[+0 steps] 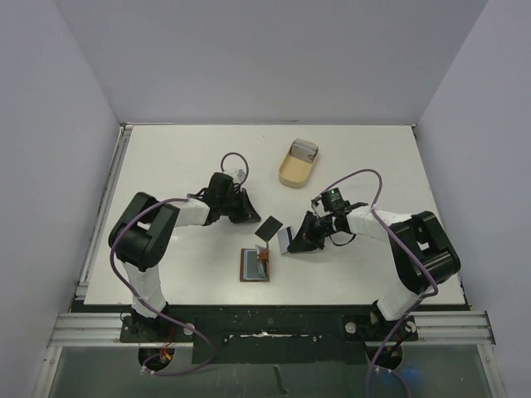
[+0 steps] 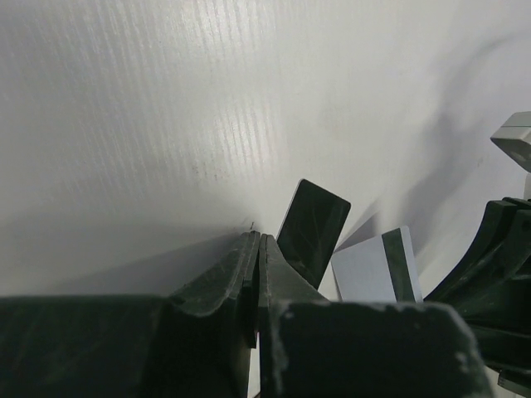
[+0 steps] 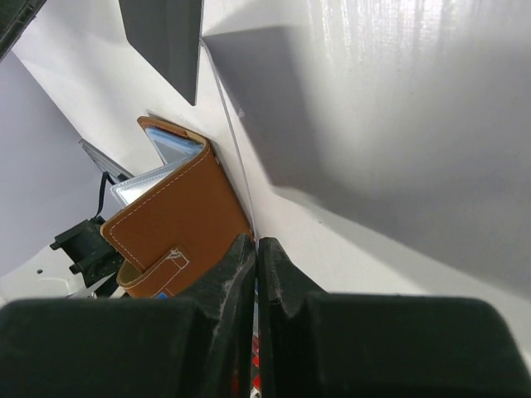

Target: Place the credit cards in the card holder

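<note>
My left gripper (image 1: 255,219) is shut with nothing between its fingers. Beside it, a black card (image 1: 270,228) lies outside the fingers; the left wrist view shows that card (image 2: 314,225) just right of the fingertips. My right gripper is shut on a white card with a dark stripe, which the right wrist view catches almost edge-on. In the left wrist view the white card's striped face (image 2: 365,272) shows close to the black one. The brown card holder (image 1: 245,279) lies unfolded on the table, below the black card and left of the right gripper in the top view.
A tan box (image 1: 294,171) with a grey piece at its top end stands farther back, clear of both arms. Bare white table surrounds the cards and holder, with wide free room to the left and behind.
</note>
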